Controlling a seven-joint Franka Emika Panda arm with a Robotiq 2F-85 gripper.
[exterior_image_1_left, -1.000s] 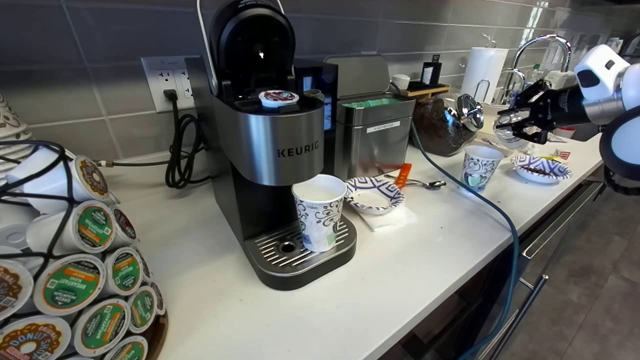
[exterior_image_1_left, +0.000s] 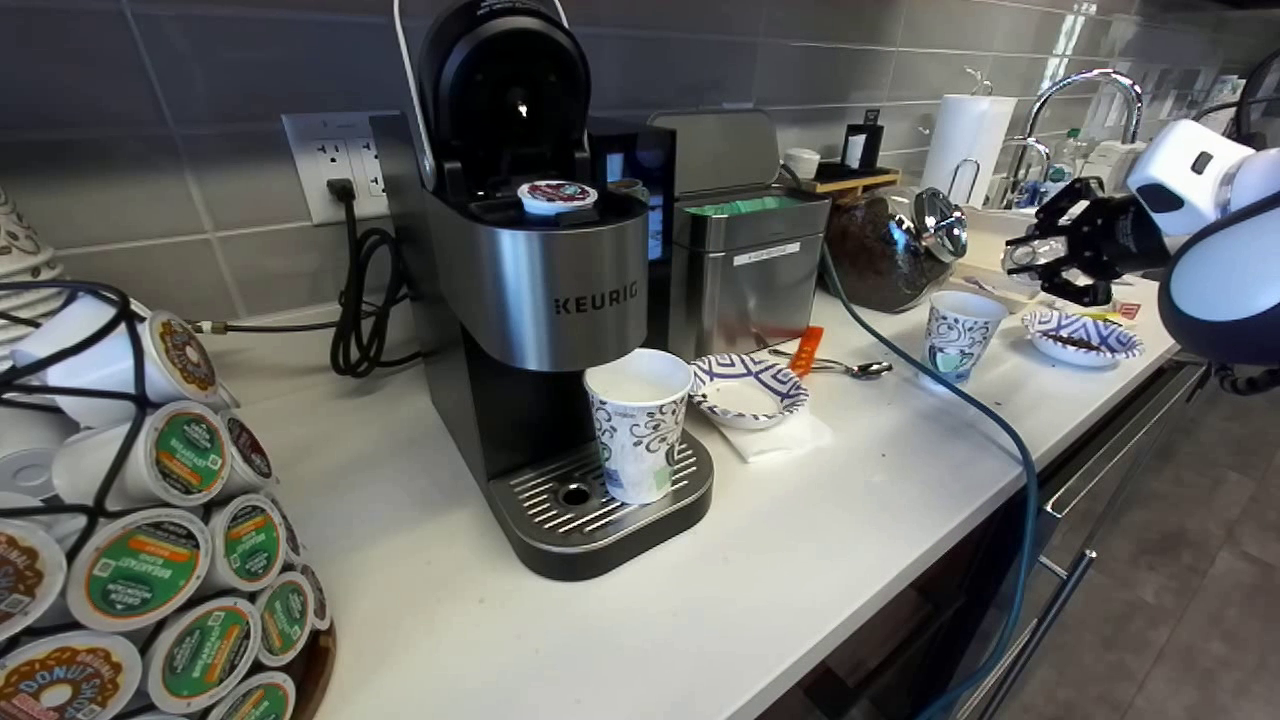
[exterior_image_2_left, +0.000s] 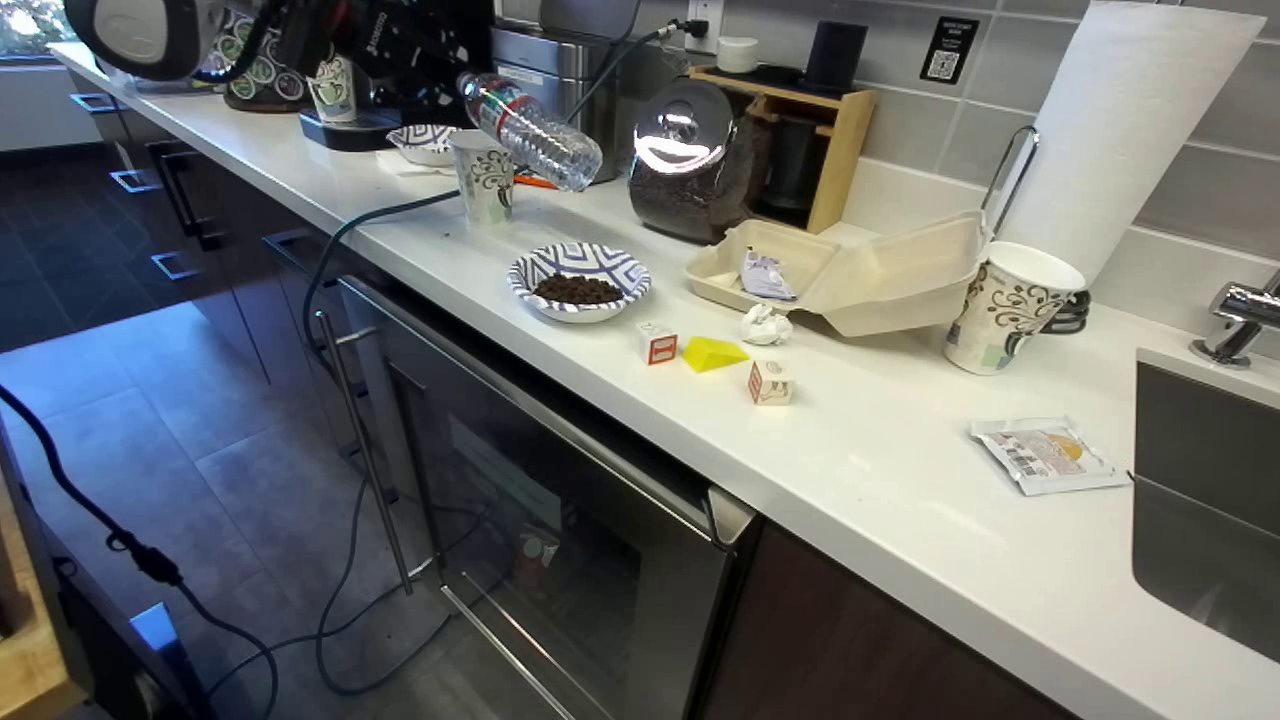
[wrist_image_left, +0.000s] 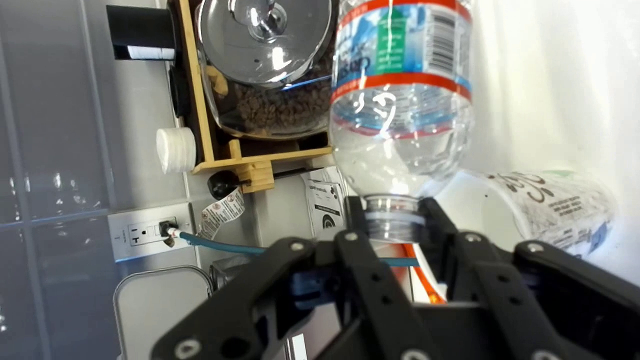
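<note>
A clear plastic bottle (wrist_image_left: 400, 126) with a red-and-blue label fills the upper middle of the wrist view. My gripper is shut on its neck. In exterior view 2 the bottle (exterior_image_2_left: 534, 134) slants down to the right from my gripper, in the air above the counter. Just below and left of it stands an upright patterned paper cup (exterior_image_2_left: 483, 180). Exterior view 1 has my gripper (exterior_image_1_left: 1034, 252) at the far right, above and right of that cup (exterior_image_1_left: 960, 336). Whether the bottle holds any liquid is hard to tell.
A bowl of dark grounds (exterior_image_2_left: 578, 283) sits in front of the cup. A glass jar of coffee beans (exterior_image_2_left: 686, 156) and an open takeout box (exterior_image_2_left: 828, 270) stand behind. The coffee maker (exterior_image_1_left: 540, 288) holds another cup (exterior_image_1_left: 638, 426). A blue hose (exterior_image_1_left: 1014, 444) crosses the counter.
My gripper has turned and shifted slightly right in exterior view 1, the bottle with it. The round bottle end that showed below the fingers is now barely visible. The cups have not moved.
</note>
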